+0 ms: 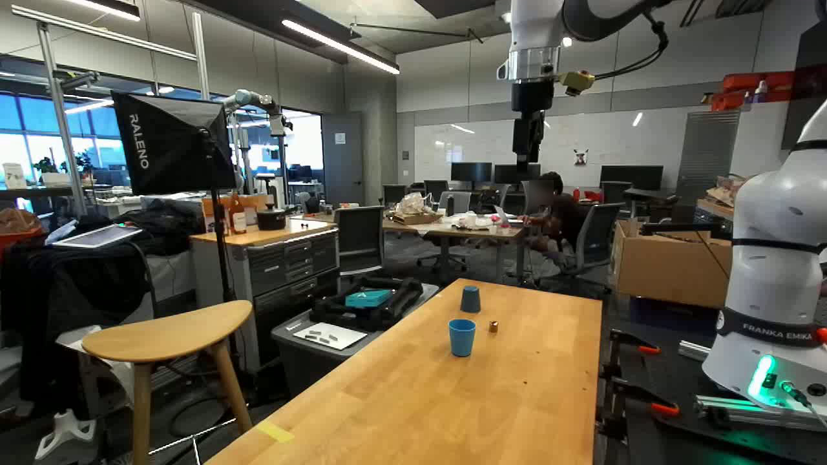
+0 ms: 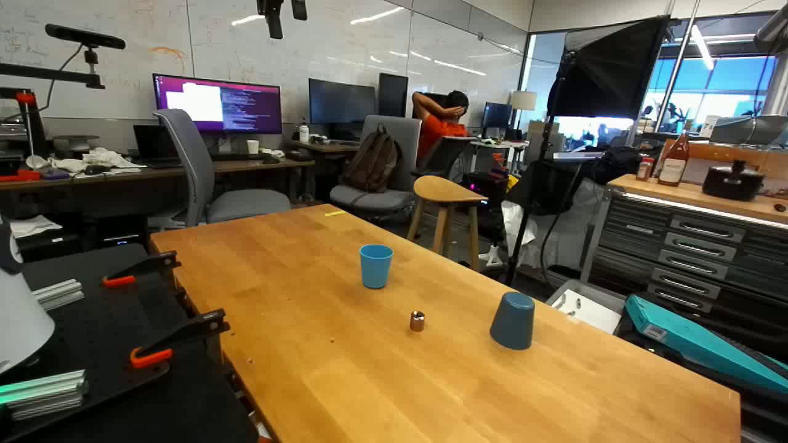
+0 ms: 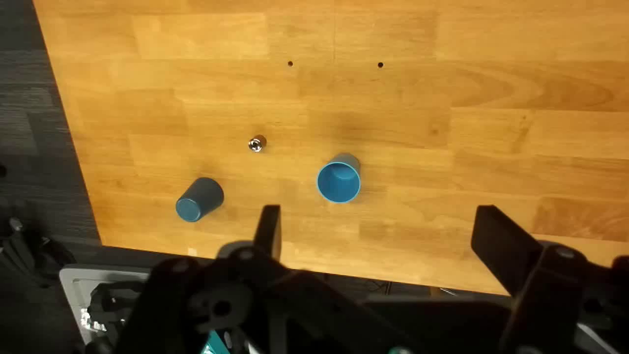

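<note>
A light blue cup (image 2: 375,267) stands upright on the wooden table, its hollow inside visible from above in the wrist view. A darker blue cup (image 2: 513,320) rests upside down nearer the table's edge. Between and to one side of them sits a small shiny metal piece (image 2: 417,321), apart from both cups. High over the table hangs my gripper (image 1: 528,151), well clear of everything on it. In the wrist view its fingers (image 3: 269,231) are spread wide, with nothing held between them.
The wooden table (image 3: 401,130) is otherwise bare, with wide free room around the cups. Black clamps (image 2: 177,332) with orange handles grip one long edge. Off the opposite edge, a grey bin (image 1: 291,349) holds a teal item, and a wooden stool (image 1: 170,329) stands nearby.
</note>
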